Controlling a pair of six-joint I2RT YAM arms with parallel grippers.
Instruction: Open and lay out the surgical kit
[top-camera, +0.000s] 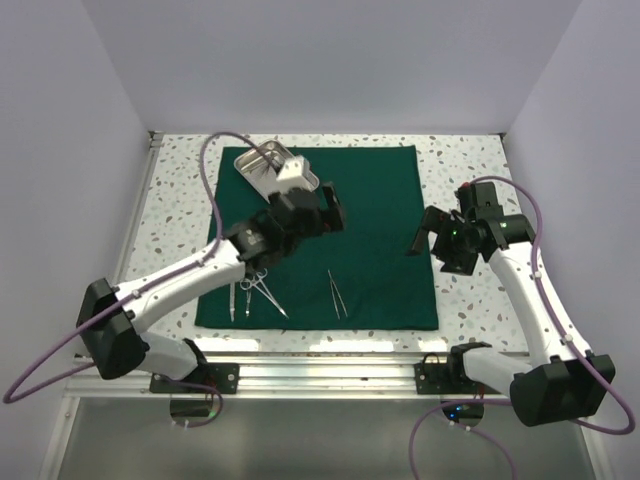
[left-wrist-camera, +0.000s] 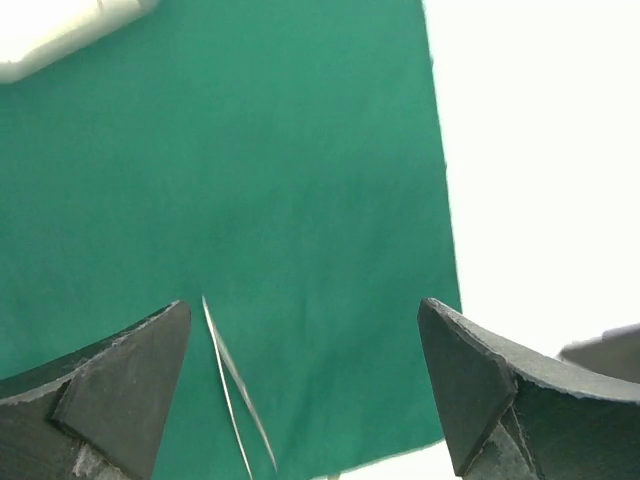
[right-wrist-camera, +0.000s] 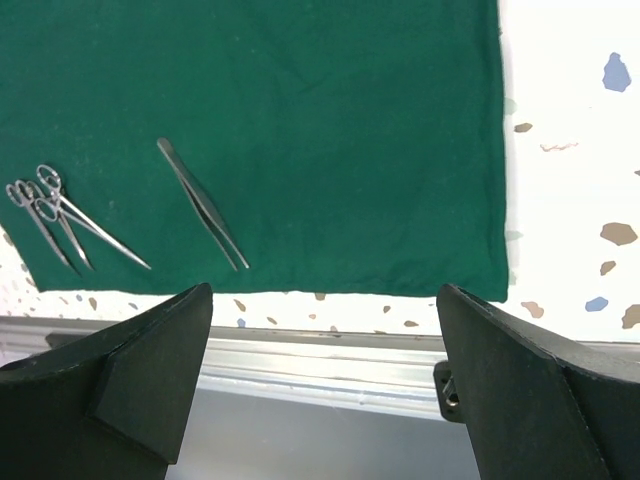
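Observation:
A green cloth (top-camera: 385, 190) lies spread on the table. Tweezers (top-camera: 337, 294) rest alone near its front middle, tips towards the front edge. Left of them, scissor-like instruments (right-wrist-camera: 60, 205) lie side by side, partly hidden by the left arm in the top view. A metal tray (top-camera: 262, 165) sits at the back left of the cloth. My left gripper (top-camera: 333, 207) hovers over the middle of the cloth, open and empty, with the tweezers (left-wrist-camera: 235, 385) showing far below between its fingers. My right gripper (top-camera: 430, 238) stands open above the cloth's right edge, holding nothing.
Speckled white table surface (top-camera: 480, 305) borders the cloth. A metal rail (top-camera: 330, 372) runs along the front. The cloth's right half is bare, and the left arm covers part of the tray from above.

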